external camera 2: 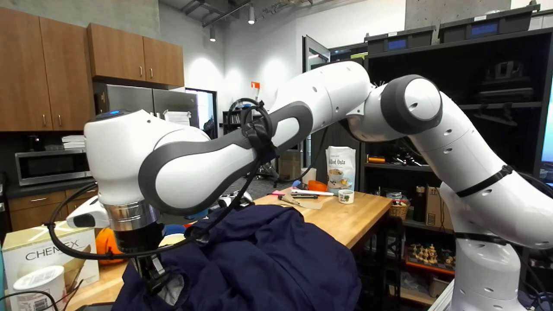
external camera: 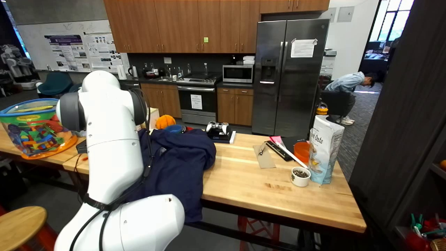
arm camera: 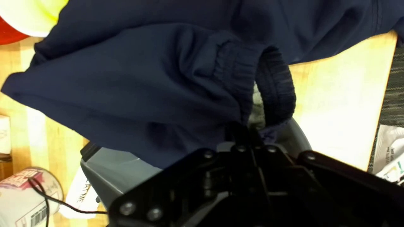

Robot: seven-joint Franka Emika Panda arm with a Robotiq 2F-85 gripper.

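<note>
A navy blue garment (external camera: 175, 167) lies crumpled across the left part of the table, with part hanging over the front edge. In the wrist view its elastic cuff (arm camera: 236, 70) stands open like a loop, pale lining showing inside. My gripper points at the cuff's lower edge with its fingers together, the tips against the navy cloth. Whether a fold of cloth is pinched between them is too dark to tell. In the second exterior view, the gripper (external camera 2: 154, 287) reaches down into the garment (external camera 2: 269, 259); the arm hides it in the first exterior view.
A grey container (arm camera: 121, 168) sits under the cloth. Nearby stand a white tub (external camera 2: 41, 285), a Chemex box (external camera 2: 46, 249) and an orange pumpkin (external camera 2: 107, 246). Bare tabletop (external camera: 238, 180) lies right of the garment, before an oats bag (external camera: 326, 150) and small cup (external camera: 300, 180).
</note>
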